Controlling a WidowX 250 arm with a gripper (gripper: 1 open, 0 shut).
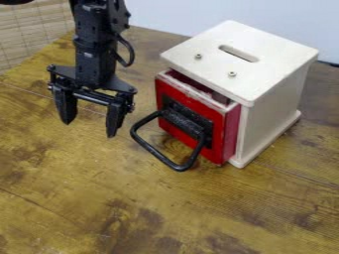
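My black gripper (89, 115) hangs open on the left, above the wooden table, with nothing between its fingers. To its right stands a white wooden box (272, 89) with a slot and two screws on its top. Its red front door (231, 121) carries a black latch piece and a black loop handle (177, 166) that sticks out toward the lower left. The door looks shut or nearly shut, with a narrow gap along its top edge. My fingers are apart from the handle, to its left.
The wooden table (106, 208) is bare in front of the box and the gripper. A bamboo mat (27, 35) lies at the top left, and a pale wall runs behind.
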